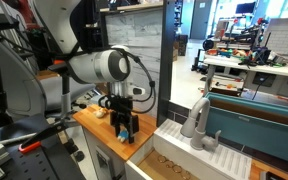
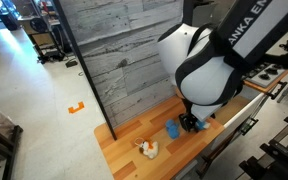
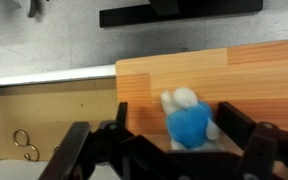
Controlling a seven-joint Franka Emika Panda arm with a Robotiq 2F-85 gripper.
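A small blue and white toy [image 3: 189, 125] lies on the wooden surface, between the two black fingers of my gripper in the wrist view. The fingers stand apart. The right finger [image 3: 256, 150] is close to the toy, and whether they touch is unclear; bare wood shows between the toy and the left finger. In the first exterior view the gripper [image 1: 122, 130] is low over the wooden top, with the toy [image 1: 125, 138] partly hidden by it.
Another blue object [image 2: 171, 128] and a white and orange toy [image 2: 147, 148] lie on the wood nearby. An open drawer [image 1: 174, 165] borders the wooden strip, and a grey plank wall [image 2: 134, 60] stands behind.
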